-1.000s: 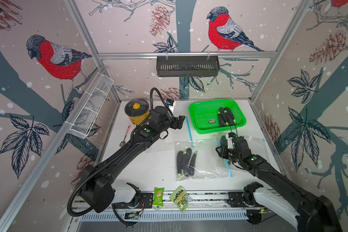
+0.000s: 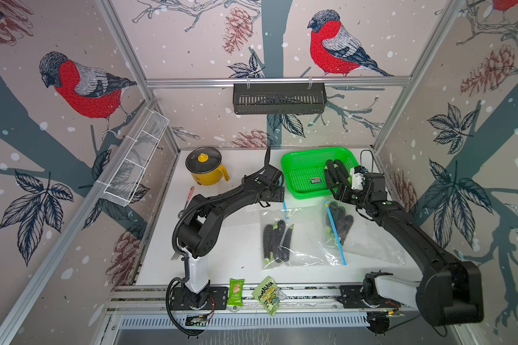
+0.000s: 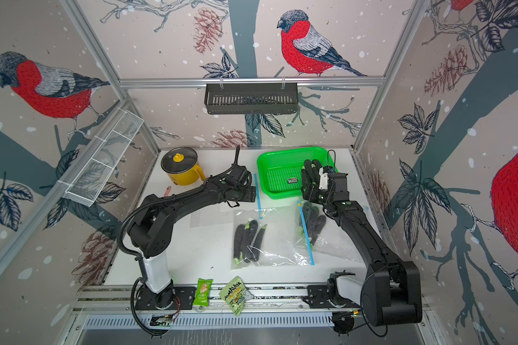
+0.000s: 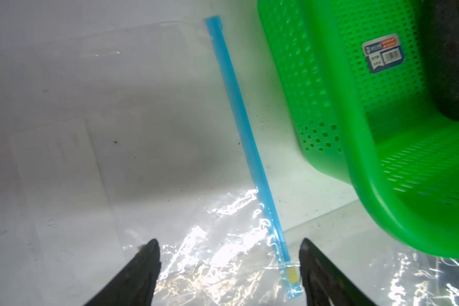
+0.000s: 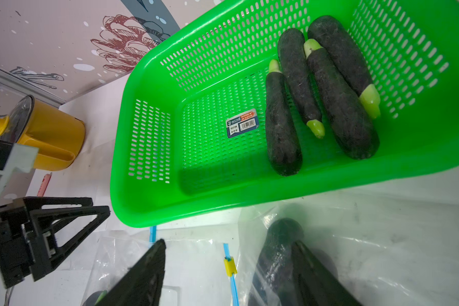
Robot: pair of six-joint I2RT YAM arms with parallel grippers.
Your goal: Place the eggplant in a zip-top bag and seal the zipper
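Several dark eggplants [image 5: 282, 122] lie in the right half of the green basket [image 5: 148, 201]. A clear bag with a blue zipper strip [image 4: 245, 132] lies flat and empty left of the basket; my left gripper hovers over its near end, fingers apart, nothing held. A second clear bag [image 2: 305, 250] contains several eggplants [image 2: 277, 240] at the front. Another bag at the right also has eggplants [image 2: 340, 221] in it, beside the blue zipper [image 2: 335, 233] of the front bag. My right gripper is open and empty, above the basket's near edge.
A yellow pot [image 2: 206, 166] stands at the back left, with a red-handled utensil [image 2: 188, 196] near it. Green packets [image 2: 268, 294] lie on the front rail. Bare table [image 2: 227, 253] shows at the left front.
My left gripper has shifted right and lower, over the empty bag's zipper strip. My right gripper has gone up and back from the right bag to the basket's near edge.
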